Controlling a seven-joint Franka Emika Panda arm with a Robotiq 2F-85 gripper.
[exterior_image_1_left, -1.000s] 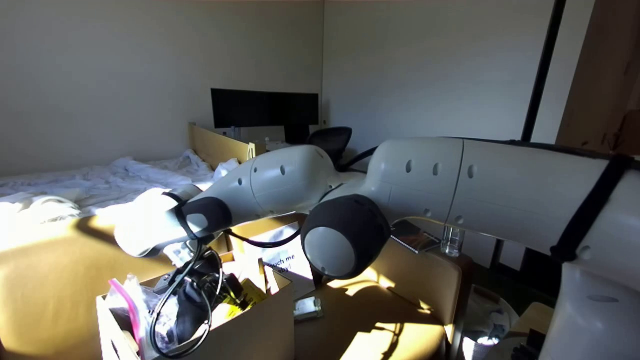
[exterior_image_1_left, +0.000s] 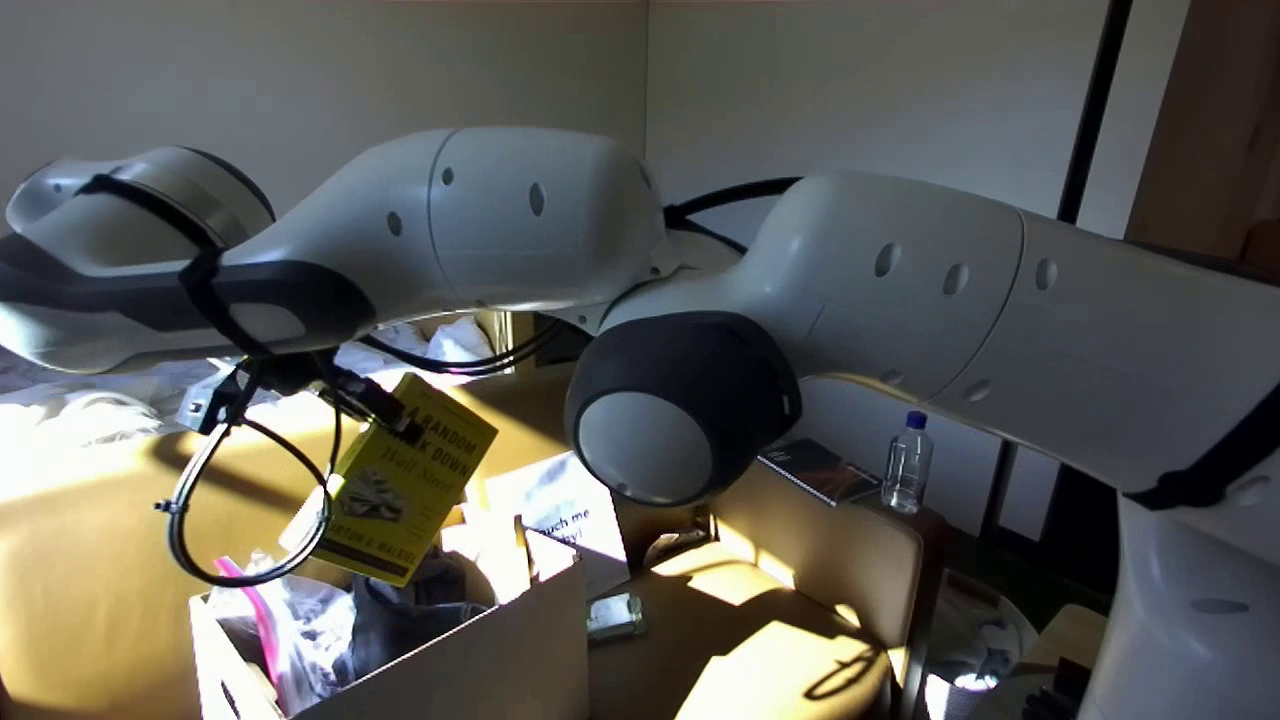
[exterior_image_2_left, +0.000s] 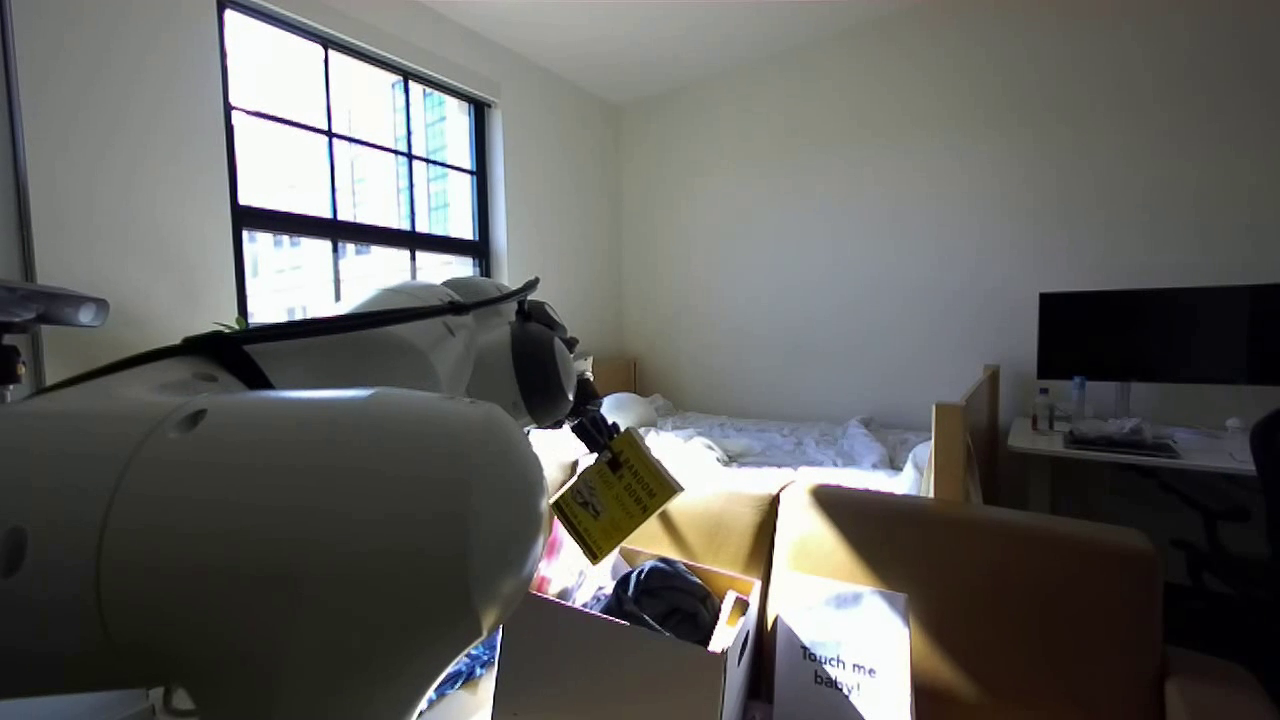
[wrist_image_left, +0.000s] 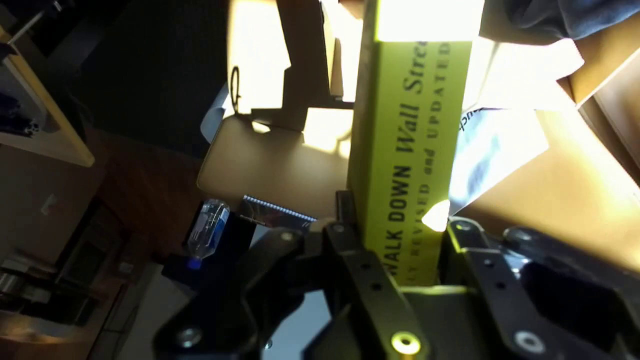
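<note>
A yellow book (exterior_image_1_left: 408, 480) titled "A Random Walk Down Wall Street" hangs tilted in the air, its front cover toward both exterior cameras. My gripper is shut on one end of it, a finger on either side of its thickness in the wrist view. Below the book stands an open box (exterior_image_1_left: 480, 654) holding dark cloth (exterior_image_1_left: 414, 612) and a clear plastic bag (exterior_image_1_left: 314, 618) with a pink strip. In exterior view 2 the book (exterior_image_2_left: 614, 492) shows above the same box (exterior_image_2_left: 600, 660), clear of its contents.
A white "Touch me baby!" sign (exterior_image_2_left: 840, 654) leans on the tan couch (exterior_image_2_left: 984, 576) beside the box. To the right are a clear bottle with a blue cap (exterior_image_1_left: 908, 462) and a dark spiral notebook (exterior_image_1_left: 819, 470). A small pale packet (exterior_image_1_left: 615, 616) lies beside the box.
The arm has risen and shifted left, lifting the book from inside the box to above it. The gripper was down in the box a second ago; the box has stayed put.
</note>
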